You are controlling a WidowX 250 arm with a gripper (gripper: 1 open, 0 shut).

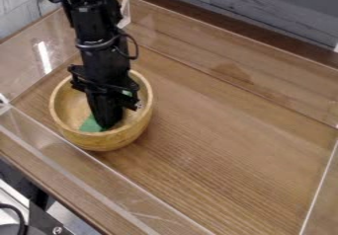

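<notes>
A black robot arm reaches down from the top left, its gripper (pixel 106 111) lowered inside a round wooden bowl (pixel 137 132) at the left of the table. A green object (pixel 91 124) lies in the bowl under the gripper, partly hidden by it. The fingertips are dark against the bowl's interior, and whether anything is between them is hard to see.
The wooden table (pixel 231 140) is clear to the right of the bowl and behind it. A grey wood-plank wall runs along the back, and the table's left edge is near the bowl, with a black cable at the bottom left.
</notes>
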